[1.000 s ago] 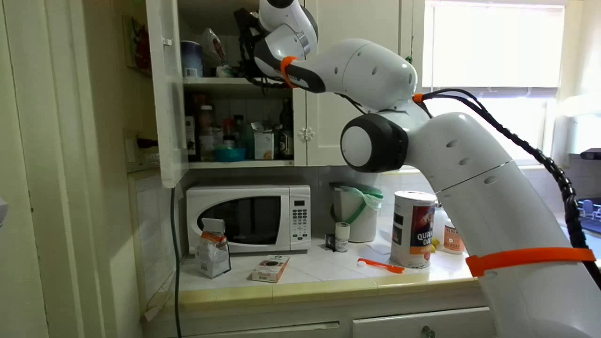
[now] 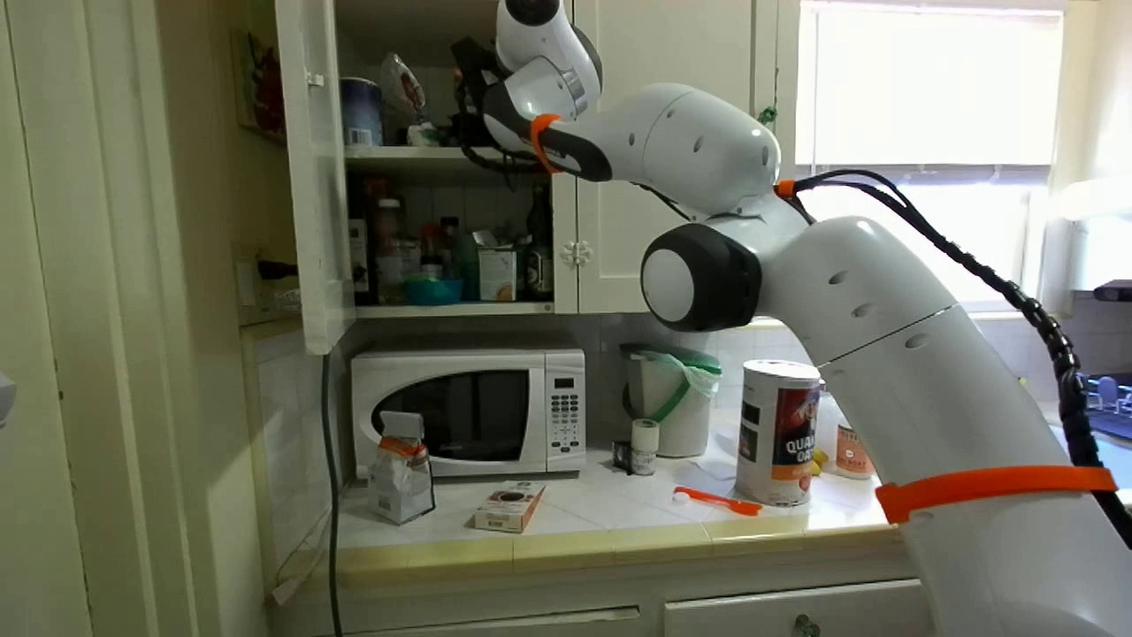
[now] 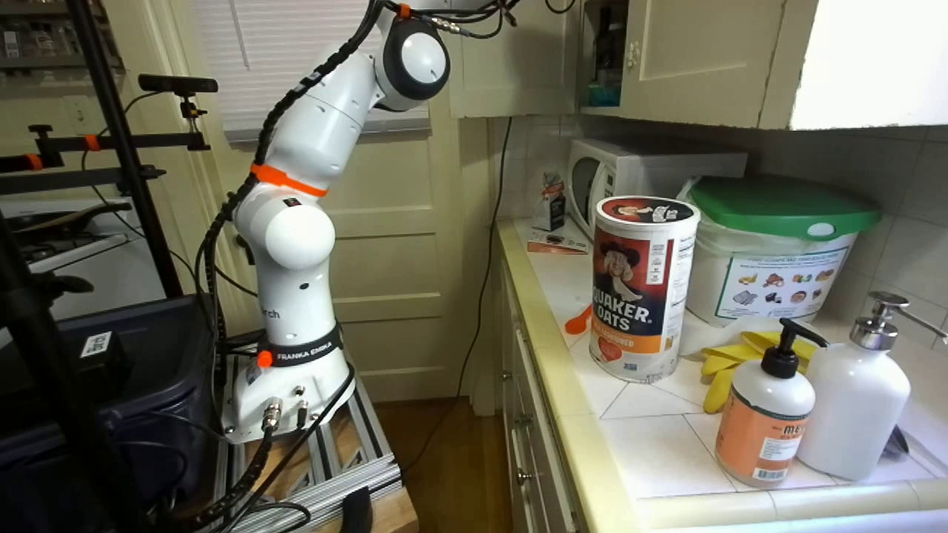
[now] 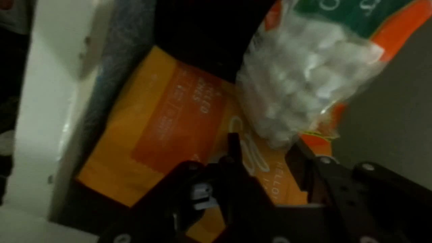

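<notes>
In the dim wrist view, my gripper has its fingers apart, so it stands part open. A clear bag of white pieces (image 4: pixel 299 77) with a green and orange label hangs just beyond the fingertips, its lower end lined up with the gap. Whether the fingers touch it, I cannot tell. Behind lies an orange package (image 4: pixel 178 117) with printed panels. From outside, my hand is at the upper shelf of the open cupboard, its fingers hidden. A clear bag (image 2: pixel 403 90) stands upright to its left on that shelf.
The cupboard door (image 2: pixel 318 180) stands open on the left. A dark blue can (image 2: pixel 362 111) sits on the upper shelf (image 2: pixel 424 155). Bottles and jars crowd the shelf below. On the counter are a microwave (image 2: pixel 467 409), an oats canister (image 3: pixel 641 293) and a small box (image 2: pixel 510 506).
My hand has come down a little and slightly right at the upper shelf, with the forearm a bit lower. The things on the counter have not moved.
</notes>
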